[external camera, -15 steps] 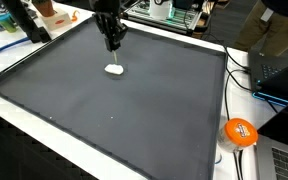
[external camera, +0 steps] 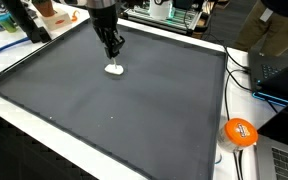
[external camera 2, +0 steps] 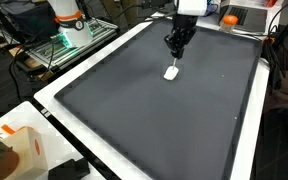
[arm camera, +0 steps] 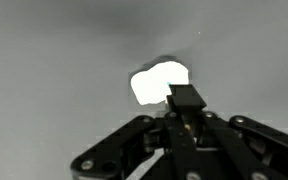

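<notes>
My gripper (external camera: pixel 113 50) is shut on a thin light stick (external camera: pixel 113 61), which runs down from the fingertips to a small white piece (external camera: pixel 114 69). In exterior view 2 the same stick stands between my gripper (external camera 2: pixel 176 54) and the white piece (external camera 2: pixel 171 73), at or just above the dark table. From the wrist, the white piece (arm camera: pixel 154 83) shows as a rounded, two-lobed shape beyond the dark fingers (arm camera: pixel 185 97). These fingers hide most of the stick. Whether the stick and white piece are joined is hard to tell.
The grey tabletop (external camera: pixel 134 115) is bare around the white piece and towards the front. An orange-topped container (external camera: pixel 240 132) stands at the right edge, beside a laptop (external camera: pixel 282 158). Cables lie along that side.
My gripper appears slightly lower than a second ago. The white piece is in about the same spot on the table.
</notes>
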